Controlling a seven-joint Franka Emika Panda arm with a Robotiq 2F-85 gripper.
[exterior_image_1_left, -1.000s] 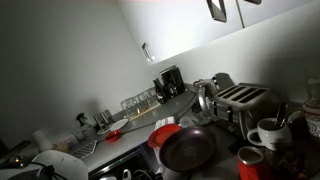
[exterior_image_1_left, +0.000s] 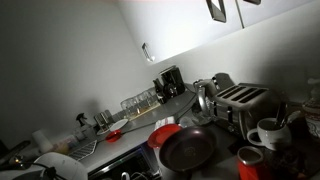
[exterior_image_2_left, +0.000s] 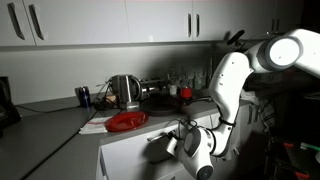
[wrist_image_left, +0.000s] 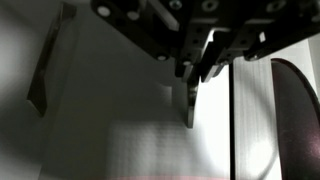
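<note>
My gripper (exterior_image_2_left: 174, 147) is low in front of the pale drawer fronts, below the counter edge, in exterior view 2. From the wrist view, the gripper hangs over a plain grey panel (wrist_image_left: 110, 125), its fingers close together; their gap is too dark to judge. No object shows clearly between them. A dark bar like a handle (wrist_image_left: 46, 65) lies on the panel at the left, apart from the fingers. In exterior view 1 only part of the arm (exterior_image_1_left: 50, 165) enters at the lower left, and the fingertips are hidden.
On the counter stand a dark pan (exterior_image_1_left: 188, 148), a red plate (exterior_image_2_left: 126, 121), a kettle (exterior_image_2_left: 127, 88), a toaster (exterior_image_1_left: 243, 98), a white mug (exterior_image_1_left: 271, 133) and a red canister (exterior_image_1_left: 251, 164). The counter's left stretch (exterior_image_2_left: 45, 145) is clear.
</note>
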